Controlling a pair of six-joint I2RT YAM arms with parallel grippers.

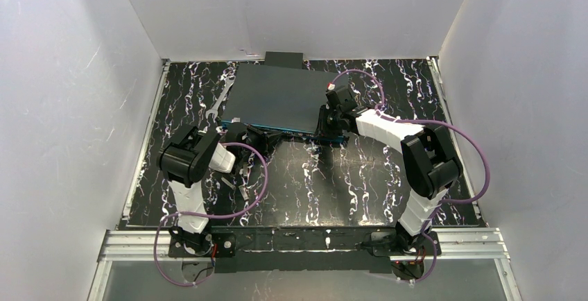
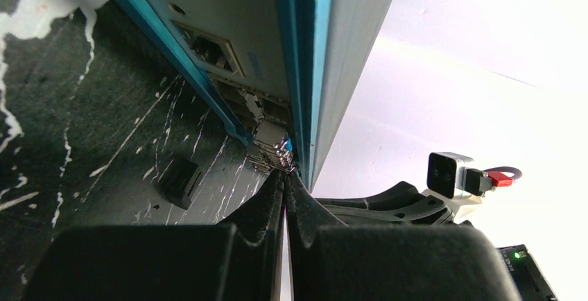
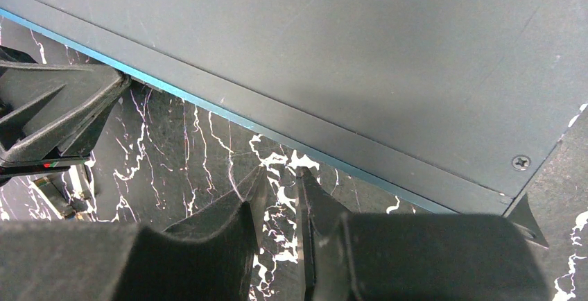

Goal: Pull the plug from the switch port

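The switch (image 1: 281, 98) is a wide dark box with a blue front edge, lying slantwise at the table's back. In the left wrist view, a metal plug (image 2: 271, 136) sticks out of a port in the switch's front face. My left gripper is shut, its fingertips right at the plug's outer end; nothing shows gripped between them. Whether they touch the plug is hard to tell. Over the front edge of the switch, my right gripper stands partly open, with bare table showing through the gap between its fingers.
An empty port (image 2: 208, 50) sits beside the plug's port. A small dark block (image 2: 182, 182) lies on the table below the switch. Small loose pieces (image 1: 243, 193) lie near the left arm, and a wrench (image 1: 220, 98) lies left of the switch. The front middle of the table is clear.
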